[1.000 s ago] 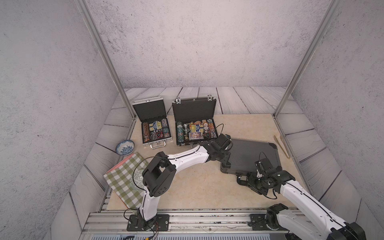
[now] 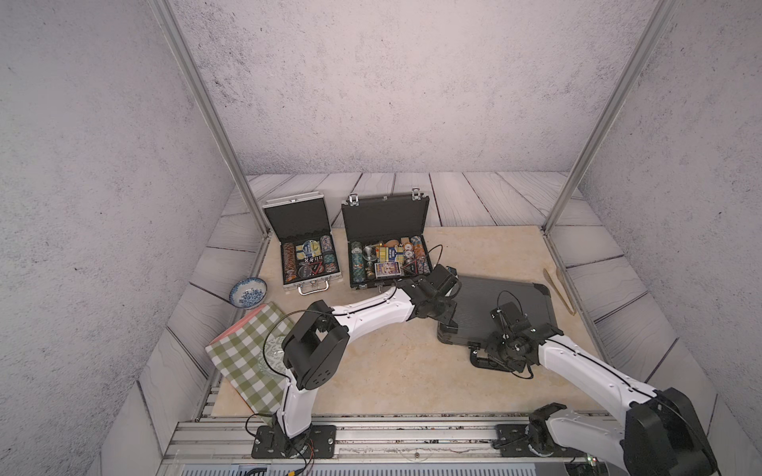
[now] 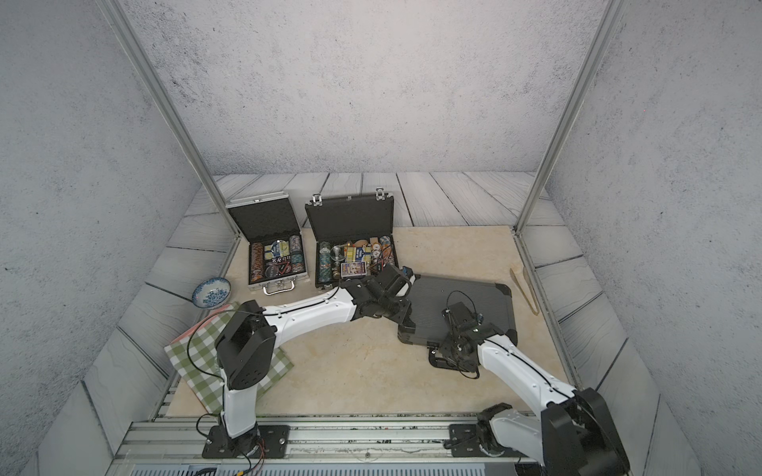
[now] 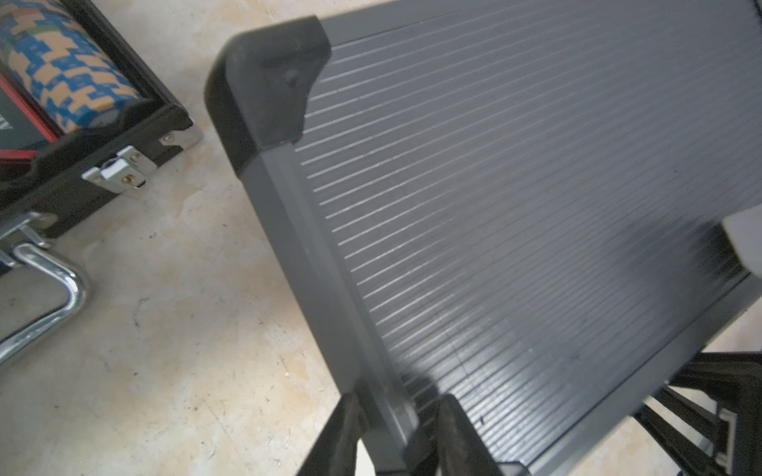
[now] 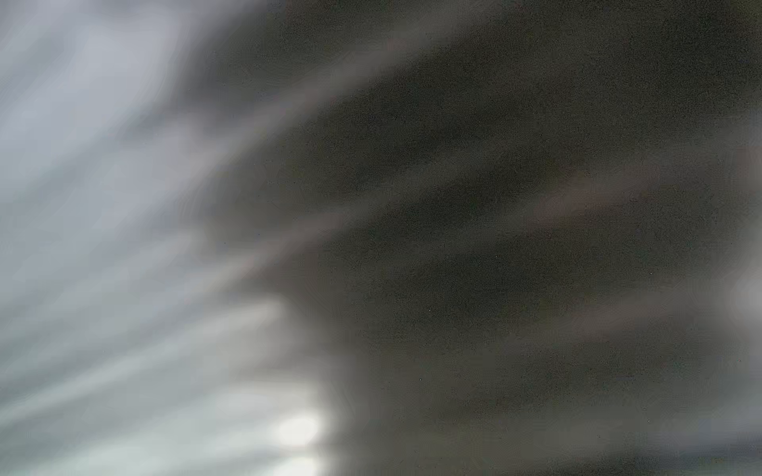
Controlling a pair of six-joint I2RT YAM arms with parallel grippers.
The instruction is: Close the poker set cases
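Note:
A grey ribbed case (image 2: 484, 301) lies closed on the table's right half. My left gripper is shut on its left edge. My right gripper (image 3: 450, 349) is low at the front edge by the black handle (image 2: 488, 361); its fingers are hidden in the top views, and the right wrist view is blurred close against a surface. A small silver case (image 2: 295, 210) and a larger black case (image 2: 385, 210) stand open at the back, full of chips and cards.
A blue-patterned bowl (image 2: 247, 293) and checked cloth (image 2: 242, 349) sit at the left, a wooden utensil (image 2: 559, 289) at the far right. The front middle table (image 2: 405, 380) is clear.
My right gripper and arm have shifted slightly left and toward the back along the grey case's front. The left arm and the cases look unchanged.

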